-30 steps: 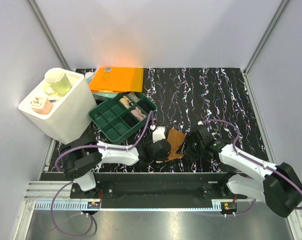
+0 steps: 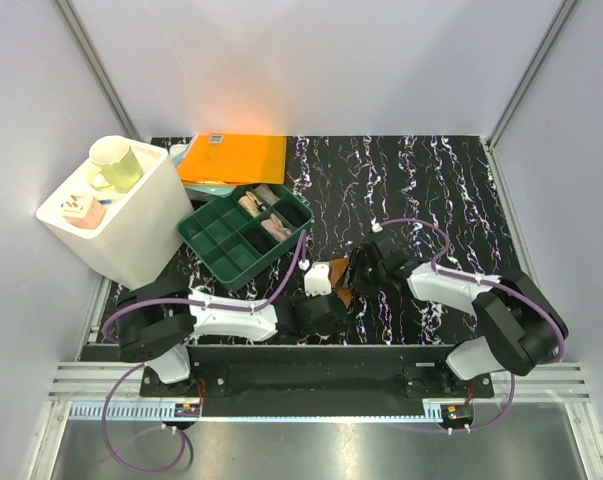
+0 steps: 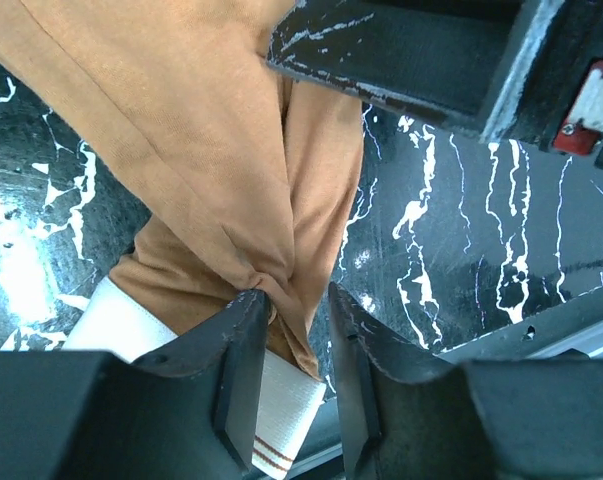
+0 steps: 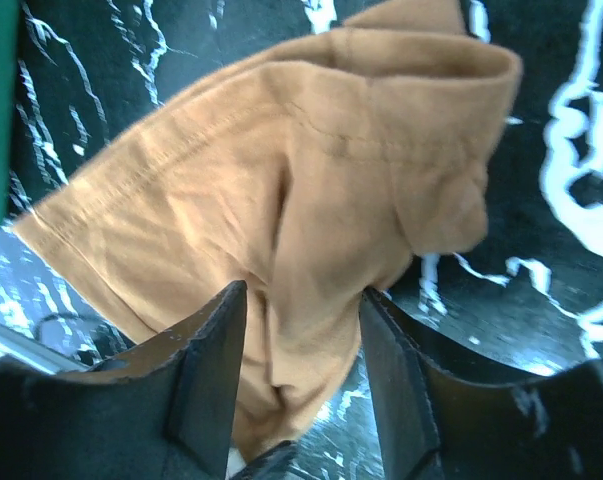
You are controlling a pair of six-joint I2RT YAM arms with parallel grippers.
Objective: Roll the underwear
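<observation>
Brown underwear [image 2: 338,270] lies on the black marbled table between my two grippers, mostly covered by them in the top view. In the left wrist view, the brown cloth [image 3: 201,150] narrows to a gathered fold at the fingertips of my left gripper, which is part open with the fold at its gap. A white waistband edge [image 3: 281,400] with thin red stripes runs below. Over a bunched, raised fold of the cloth [image 4: 361,170], my right gripper stands open, its fingers on either side of the fabric.
The green divided tray [image 2: 216,240], holding several rolled items, sits just left of the cloth. Behind it lies an orange folder [image 2: 236,160]. A white bin [image 2: 131,230] stands far left. Table to the back right is clear.
My right arm has swung left and a little away from the front edge, closing in over the underwear and covering more of it. The left gripper has shifted slightly to the right.
</observation>
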